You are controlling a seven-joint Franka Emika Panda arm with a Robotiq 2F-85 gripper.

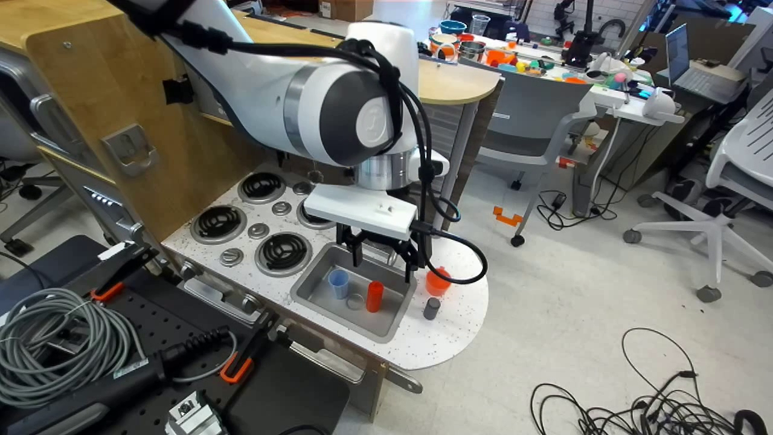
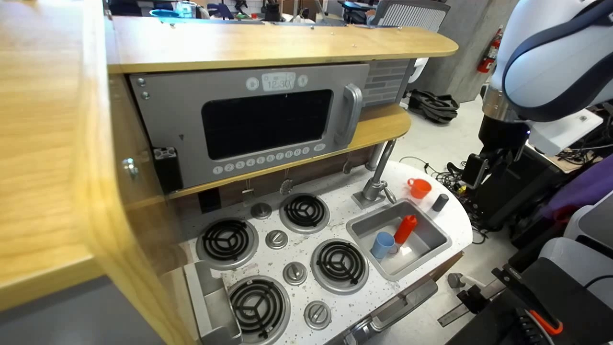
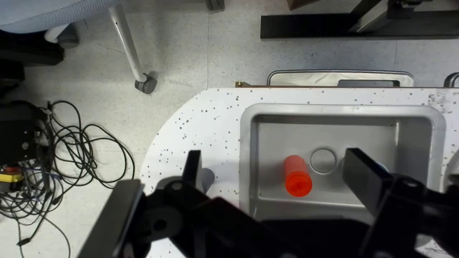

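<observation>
Open and empty, my gripper (image 1: 383, 265) hangs over the toy kitchen's sink (image 1: 316, 301). A red bottle (image 1: 374, 296) and a blue cup (image 1: 338, 283) stand in the sink. From the wrist view, the bottle (image 3: 296, 175) appears between my spread fingers, well below them, while the right finger covers most of the blue cup. On the counter right of the sink are an orange-red cup (image 2: 419, 187) and a small dark grey cylinder (image 2: 440, 202). The left finger partly hides this cylinder (image 3: 207, 178) in the wrist view.
The faucet (image 2: 374, 190) rises behind the sink, close to a shelf post. Several stove burners (image 1: 283, 252) lie to its left. A microwave (image 2: 172, 100) sits above the stove. The counter's rounded right end is mostly bare.
</observation>
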